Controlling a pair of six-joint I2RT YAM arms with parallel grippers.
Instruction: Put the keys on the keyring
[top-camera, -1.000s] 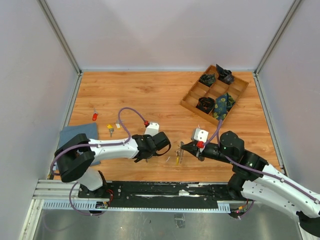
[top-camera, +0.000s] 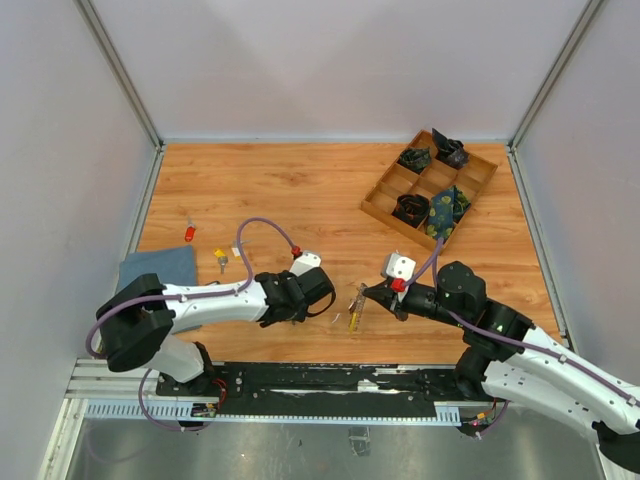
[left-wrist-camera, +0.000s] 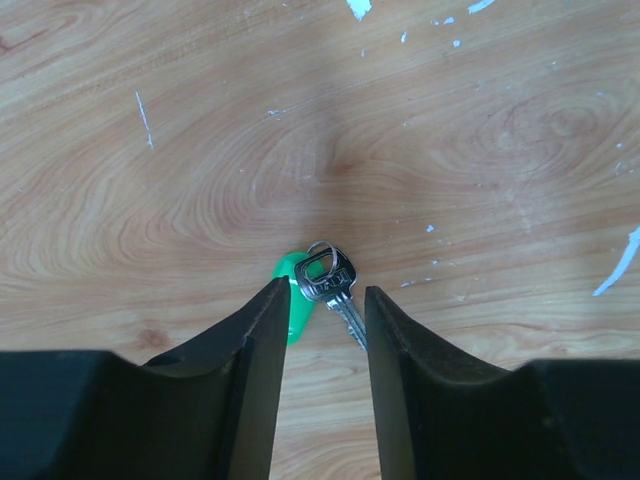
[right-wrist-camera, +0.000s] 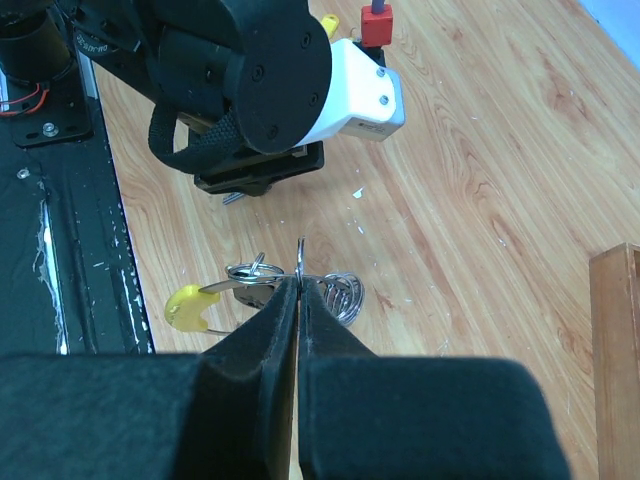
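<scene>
A green-headed item (left-wrist-camera: 298, 305) and a metal key (left-wrist-camera: 350, 318) with a dark head and small wire loop lie together on the wood in the left wrist view. My left gripper is part open above them, its fingertips spread to either side with no contact visible. The wire keyring (right-wrist-camera: 345, 295), with a yellow-headed key (right-wrist-camera: 187, 308) on it, runs up to my right gripper, whose tips are closed against its thin wire. From the top, the keyring (top-camera: 357, 302) hangs or rests just left of the right fingertips; the green item is hidden under the left arm.
A red key (top-camera: 190, 232), a yellow key (top-camera: 221, 256) and a white-headed one (top-camera: 237, 250) lie at the left, near a blue-grey mat (top-camera: 160, 268). A wooden compartment box (top-camera: 378, 208) stands at the back right. The back middle of the table is clear.
My left gripper drew back leftward. The right arm and keyring have barely shifted.
</scene>
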